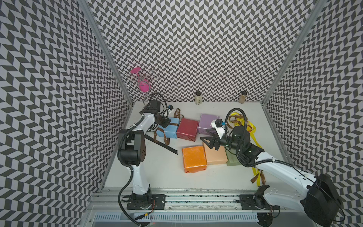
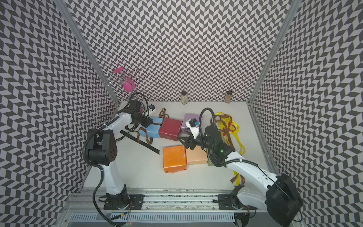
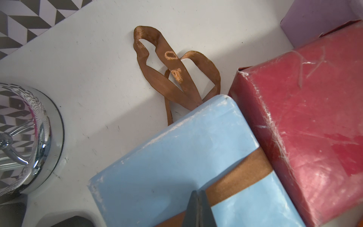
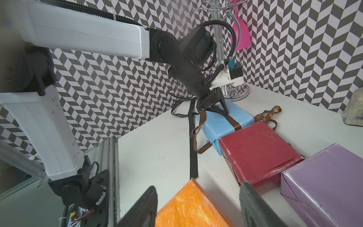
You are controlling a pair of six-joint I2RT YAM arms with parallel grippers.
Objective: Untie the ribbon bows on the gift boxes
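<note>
A brown ribbon (image 3: 242, 176) runs flat across the top of the light blue box (image 3: 158, 162). Its loops (image 3: 175, 73) lie on the table past the box's far edge, and more brown ribbon (image 4: 201, 132) hangs down the near side. My left gripper is shut, its tips over the ribbon band, with nothing visible between them; whether they touch the band I cannot tell. Over the peach box (image 1: 215, 155) hovers my right gripper, empty, its fingers (image 4: 144, 206) wide apart. No ribbon shows on the dark red box (image 1: 188, 129), purple box (image 1: 208, 119) or orange box (image 1: 194, 158).
Yellow, red and brown ribbons (image 1: 249, 127) lie piled at the right. Beneath the right arm sits a green box (image 1: 233, 158), partly covered. A black strap (image 1: 166, 146) crosses the left table. A chrome stand (image 3: 41, 140) rises near the blue box. Front left is clear.
</note>
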